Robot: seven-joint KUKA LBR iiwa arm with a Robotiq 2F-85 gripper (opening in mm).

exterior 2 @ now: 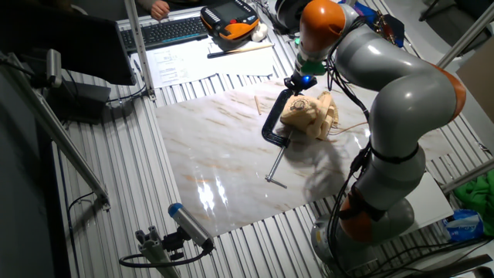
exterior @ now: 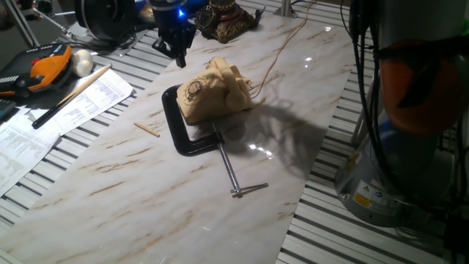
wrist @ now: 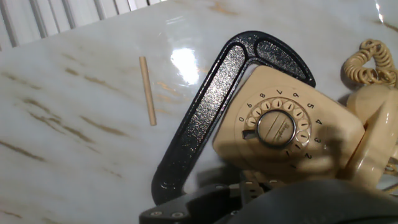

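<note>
A cream rotary telephone (exterior: 212, 92) stands on the marbled board, its dial (wrist: 276, 128) facing up in the wrist view. Around its left side curves a black C-clamp (wrist: 202, 102), lying flat, with a steel screw and cross handle (exterior: 229, 170) reaching toward the front. To the left of the clamp lies a thin wooden stick (wrist: 148, 91). My gripper (exterior: 181, 60) hangs above the board just behind and left of the telephone, apart from it. Its dark body covers the bottom edge of the wrist view, and whether its fingers are open or shut does not show clearly.
An ornate dark base (exterior: 226, 22) stands behind the telephone. Papers (exterior: 95, 99), a black-tipped stick (exterior: 69, 97) and an orange-black device (exterior: 35, 70) lie off the board at left. The telephone's cord (exterior: 282, 53) trails backward. The board's front area (exterior: 146, 213) is clear.
</note>
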